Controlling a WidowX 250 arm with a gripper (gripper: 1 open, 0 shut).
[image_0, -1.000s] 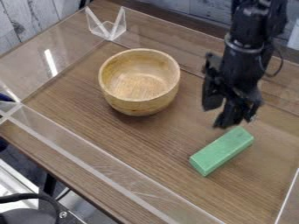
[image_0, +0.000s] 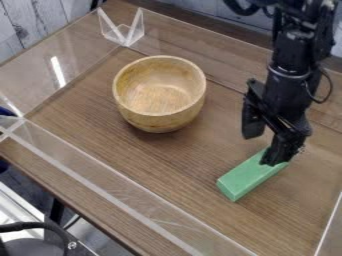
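Observation:
The black robot arm comes down from the upper right, its gripper (image_0: 269, 132) open above the upper end of a green rectangular block (image_0: 249, 182) lying on the wooden table (image_0: 107, 190). Whether the fingertips touch the block cannot be told.
An empty tan bowl (image_0: 159, 92) stands left of the arm. A small clear object (image_0: 122, 30) is at the back left. The front left of the table is mostly clear, apart from a dark cable at the lower left corner.
The gripper has shifted slightly to the right and lowered from its earlier pose over the table. The green block looks nearly unmoved.

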